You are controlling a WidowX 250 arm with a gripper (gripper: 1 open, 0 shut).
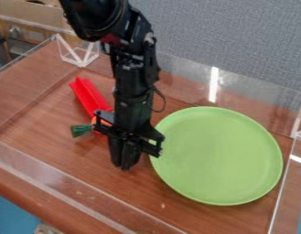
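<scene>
My black gripper point(124, 157) is low over the wooden table, left of a large green plate point(218, 157), with its fingers shut. Behind it a toy carrot with a green top point(81, 130) is mostly hidden; a little orange shows beside the gripper. I cannot see anything held between the fingers. A red object point(88, 96) lies farther back on the left, partly behind the arm.
Clear rails edge the wooden table point(153, 206). White brackets point(77, 55) stand at the back left, and a grey wall rises behind. Bare wood lies to the left and in front.
</scene>
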